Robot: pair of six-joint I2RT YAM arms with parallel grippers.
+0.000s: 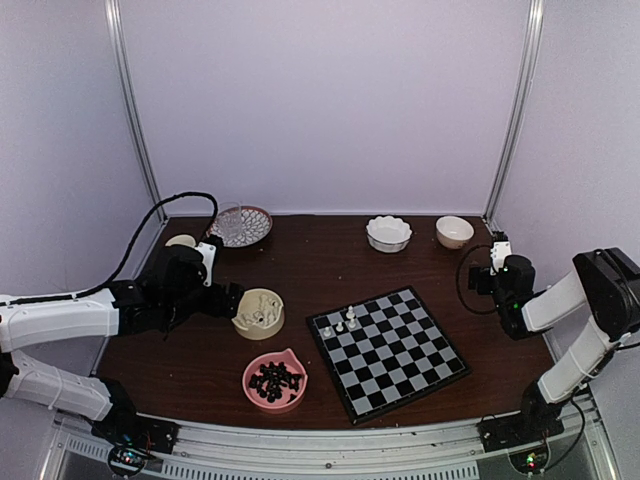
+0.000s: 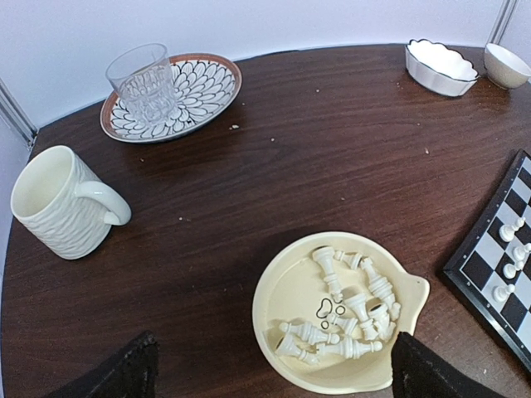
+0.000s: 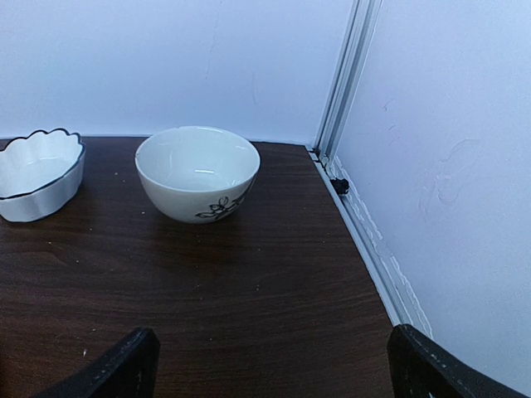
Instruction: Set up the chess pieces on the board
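The chessboard point(image 1: 390, 365) lies turned at an angle on the table, with several white pieces point(image 1: 351, 324) standing near its far left corner. Other white pieces point(image 2: 348, 347) lie jumbled in a cream bowl point(image 2: 267, 311). Black pieces point(image 1: 274, 381) fill the bottom of a pink bowl point(image 1: 252, 361) left of the board. My left gripper is open, its fingers point(image 2: 124, 373) wide apart on both sides of the cream bowl in the left wrist view, holding nothing. Off to the board's right, my right gripper stands open and empty over bare table.
A white mug point(image 2: 62, 203) and a patterned plate point(image 2: 217, 83) bearing a clear glass point(image 2: 143, 83) stand at the back left. At the back right are a scalloped dish point(image 1: 389, 232) and a white bowl point(image 3: 199, 178). Between these and the board, the table is bare.
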